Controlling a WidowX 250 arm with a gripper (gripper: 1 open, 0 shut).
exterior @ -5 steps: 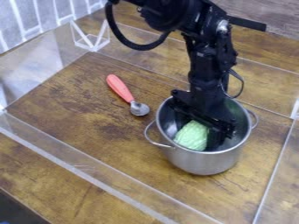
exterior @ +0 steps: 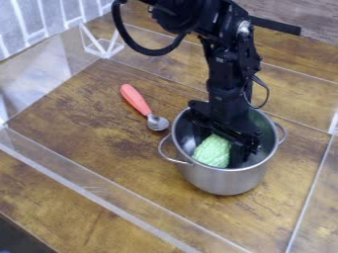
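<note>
A metal pot (exterior: 224,174) with side handles stands at the centre right of the wooden table. Inside it lies a pale green object (exterior: 211,150). My black gripper (exterior: 222,136) reaches down into the pot over the green object; its fingers are dark and overlap, so whether they grip it is unclear. To the left of the pot lies a utensil with a red handle (exterior: 137,101) and a round metal end.
The wooden table (exterior: 93,198) is clear at the front left and left. A pale rail or edge runs along the far left.
The arm and gripper have shifted slightly left with the pot. The red-handled utensil looks unchanged.
</note>
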